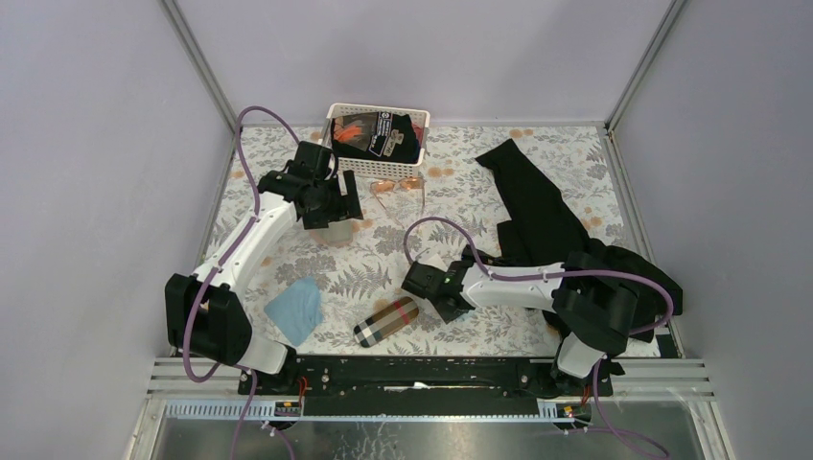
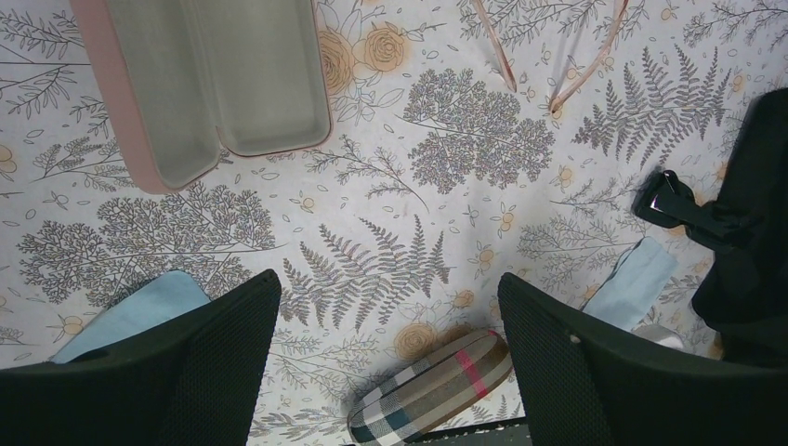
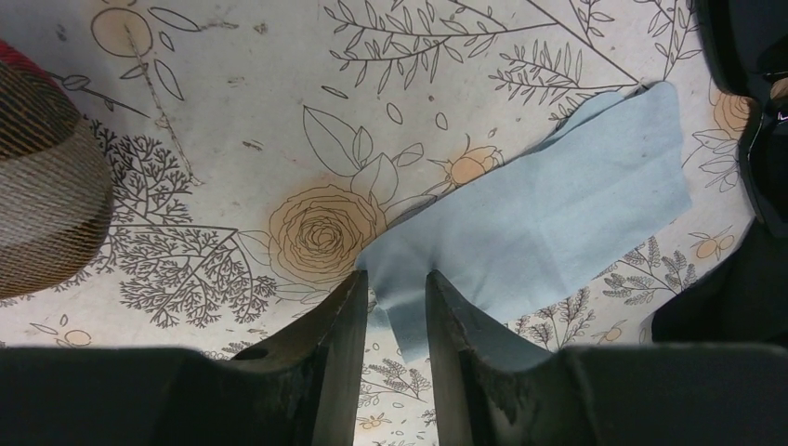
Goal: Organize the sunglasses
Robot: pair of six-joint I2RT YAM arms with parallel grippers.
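Orange-tinted sunglasses (image 1: 410,183) lie with temples spread in front of the basket; only the temples (image 2: 497,46) reach into the left wrist view. An open pink case with a grey-green lining (image 2: 269,74) lies empty below my left gripper, which is wide open and holds nothing. Down at a folded light-blue cloth (image 3: 548,214), my right gripper has its fingers slightly apart at the cloth's near-left end, with blue fabric showing in the gap. Contact with the cloth is hard to tell. A plaid case (image 1: 385,322) lies closed at the front.
Another blue cloth (image 1: 295,310) lies front left. At the back stands a white basket (image 1: 374,168) with a black packet inside. Black fabric (image 1: 542,206) covers much of the right side, and a black buckle (image 2: 664,200) sits close to the right-hand cloth.
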